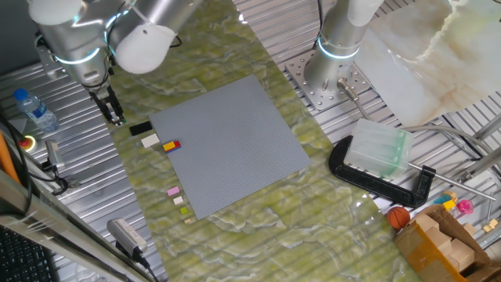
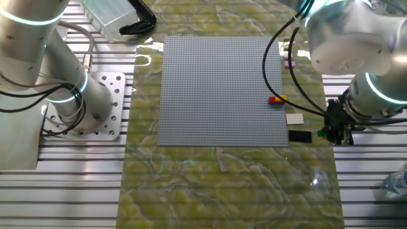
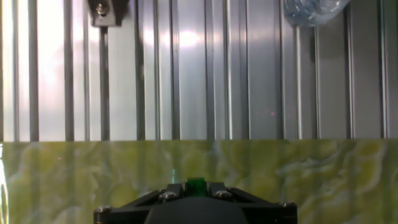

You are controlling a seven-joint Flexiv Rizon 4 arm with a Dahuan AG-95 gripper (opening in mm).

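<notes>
In the wrist view my gripper is shut on a small green brick [image 3: 196, 185], whose translucent-looking body sits between the two dark fingertips. Exterior view 2 shows the gripper [image 2: 331, 130] off the baseplate's right side, with a bit of green at its tip. The grey baseplate [image 1: 235, 149] lies flat on the green marbled sheet. A red and yellow brick pair [image 1: 171, 146] rests at the plate's edge. Beside that edge lie a black brick [image 1: 140, 128], a white brick [image 1: 150, 141], a pink brick [image 1: 173, 191] and several smaller bricks.
My arm's base [image 1: 322, 78] stands across the plate, near a black clamp [image 1: 383, 188] and a clear box [image 1: 379, 147]. A water bottle [image 1: 36, 110] is on the slatted table beyond the gripper. Most of the baseplate is bare.
</notes>
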